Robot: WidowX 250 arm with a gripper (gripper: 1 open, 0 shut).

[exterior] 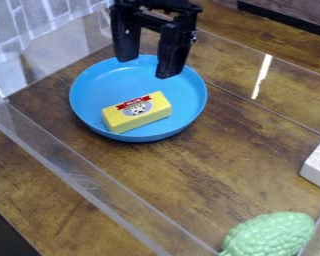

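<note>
A black gripper (152, 45) hangs over the back of a round blue plate (183, 100), its two broad fingers spread apart with nothing seen between them. On the front middle part of the plate lies a yellow packet (136, 111) with a red-and-white label. The gripper is above and behind the packet, apart from it.
A green bumpy object (270, 236) lies at the front right, and a white block (318, 162) at the right edge. A clear plastic strip runs along the left. The wooden table (236, 140) is bare right of and before the plate.
</note>
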